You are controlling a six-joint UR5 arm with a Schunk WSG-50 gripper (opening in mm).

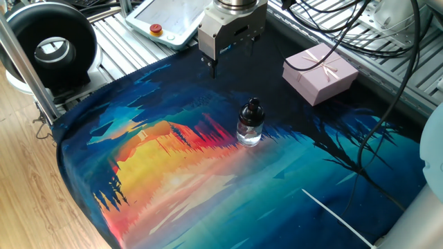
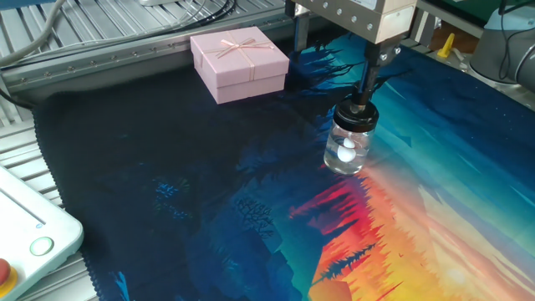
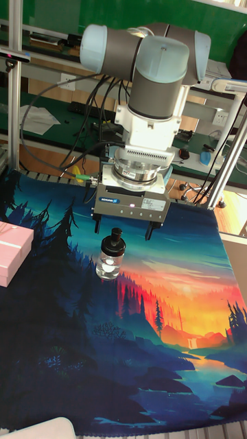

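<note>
A small clear glass bottle point(image 1: 250, 131) with a black cap stands upright on the printed cloth. Through its glass in the second exterior view, clear liquid and something white show in the bottle point(image 2: 346, 153). My gripper point(image 3: 121, 222) is pointed downward above the cloth, its two dark fingers spread wide and empty between. In the first exterior view the gripper point(image 1: 232, 62) appears higher in the picture than the bottle, clear of it. One finger point(image 2: 366, 79) overlaps the bottle's cap in the second exterior view; how far apart they are in depth is hard to judge there.
A pink gift box point(image 1: 320, 73) with a ribbon bow sits near the cloth's edge. A teach pendant point(image 1: 166, 22) with a red button lies beyond the cloth. Loose black cables point(image 1: 408, 69) hang beside the box. Much of the cloth point(image 1: 208, 187) around the bottle is bare.
</note>
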